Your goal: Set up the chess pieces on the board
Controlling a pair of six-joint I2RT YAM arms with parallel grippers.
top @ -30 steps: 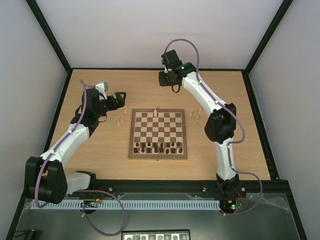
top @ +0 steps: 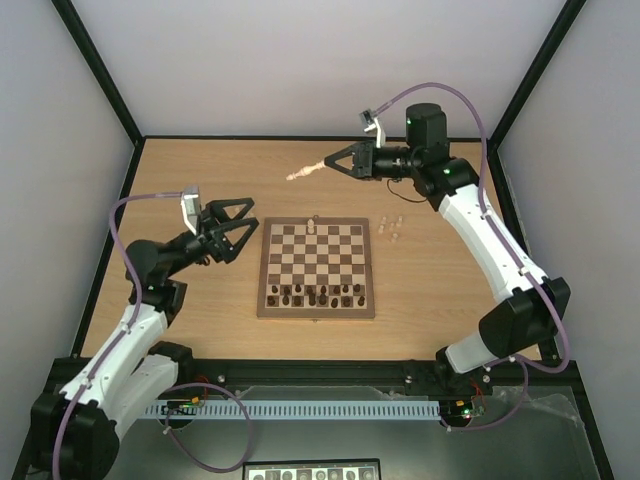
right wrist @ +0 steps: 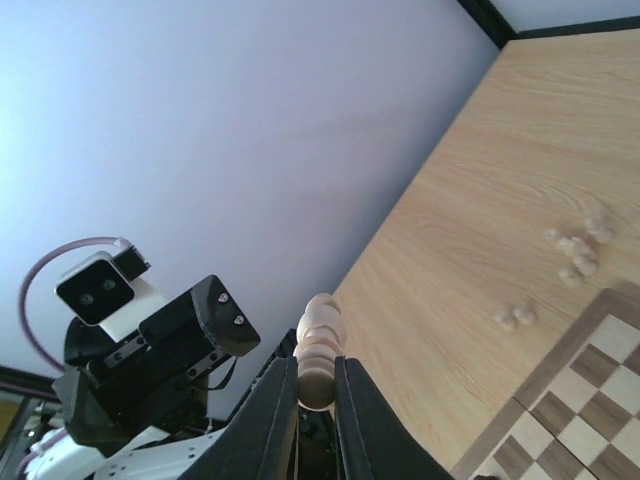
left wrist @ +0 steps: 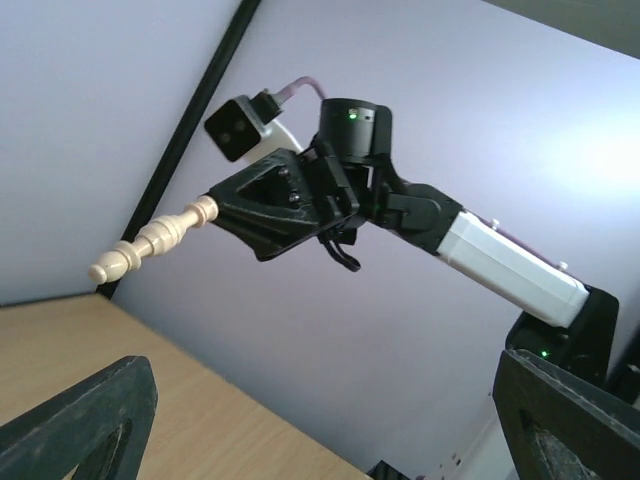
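My right gripper [top: 330,163] is raised behind the board's far edge, shut on the end of a pale chess piece [top: 306,171]. In the left wrist view this turned pale piece [left wrist: 150,242] points out sideways, toward the left. My left gripper [top: 254,213] stands open with nothing between its fingers, left of the board and facing the right arm. The chessboard [top: 265,270] lies mid-table. Dark pieces [top: 310,298] fill its near rows, and one pale piece [top: 311,226] stands on the far row. Several loose pale pieces [top: 390,227] are on the table right of the board.
Loose pale pieces lie on the table [top: 215,320] left of the board. In the right wrist view, two small groups of pale pieces [right wrist: 515,315] lie beyond the board's corner. The left arm covers part of the table at left. A dark frame edges the workspace.
The right arm swung to the right and its gripper turned to point left, bringing the pale piece into view. The left gripper lifted a little and opened wider, now aimed toward the right one.
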